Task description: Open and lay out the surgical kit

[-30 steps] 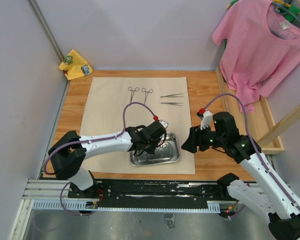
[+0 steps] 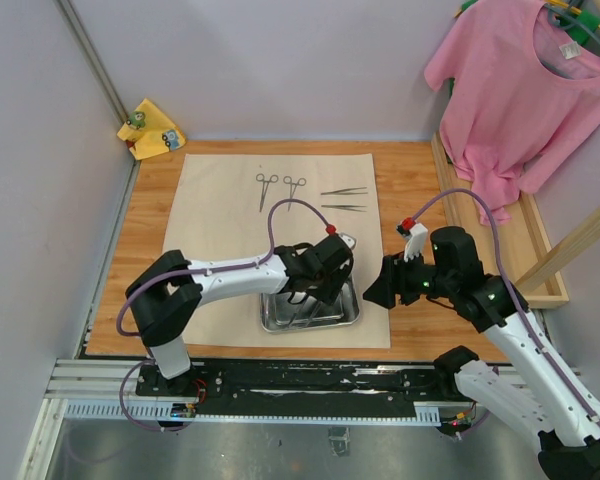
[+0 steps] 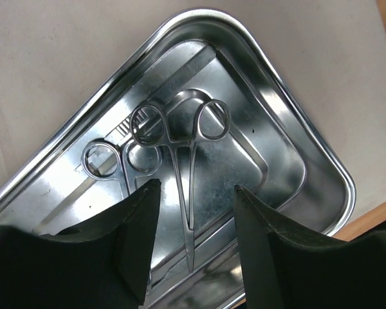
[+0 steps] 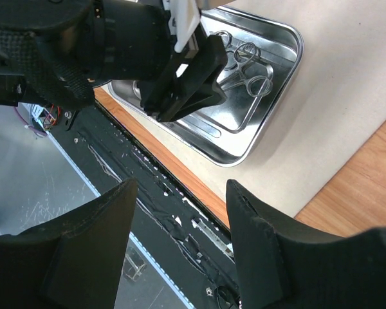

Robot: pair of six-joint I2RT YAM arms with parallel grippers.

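The steel tray lies on the beige cloth. It holds several ring-handled instruments, including scissor-like forceps and another beside them. My left gripper is open above the tray, fingers either side of the forceps' shanks, holding nothing. My right gripper is apart at the tray's right, its fingers apart and empty. Two ringed instruments and two tweezers lie in a row on the cloth behind the tray.
A pink shirt hangs over a wooden frame at right. A yellow cloth sits at the back left. The middle and left of the beige cloth are clear.
My left arm has shifted right over the tray since a second ago. The right arm shows no visible change.
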